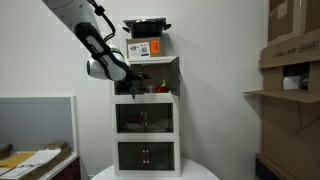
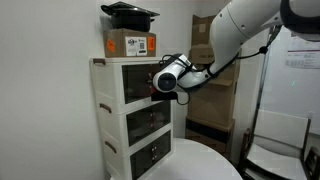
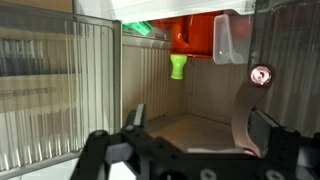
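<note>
A white cabinet (image 1: 177,138) with three stacked compartments stands against the wall. Beside its top compartment, my gripper is open, and a curved brown handle shows between its fingers. A curved brown handle (image 3: 243,112) lies near the right finger in the wrist view; whether they touch I cannot tell. Inside the top compartment sit a red container (image 3: 198,35), a clear plastic tub (image 3: 233,38), a yellow-green item (image 3: 178,66) and a green one (image 3: 138,27). One ribbed clear door (image 3: 20,85) fills the left of that view. The two lower compartments have their dark doors shut.
An orange-brown box (image 1: 143,48) and a black pot (image 1: 148,26) rest on the cabinet's top. Cardboard boxes (image 1: 290,130) are stacked at the right. A round white table (image 2: 205,160) spreads before the cabinet and looks bare.
</note>
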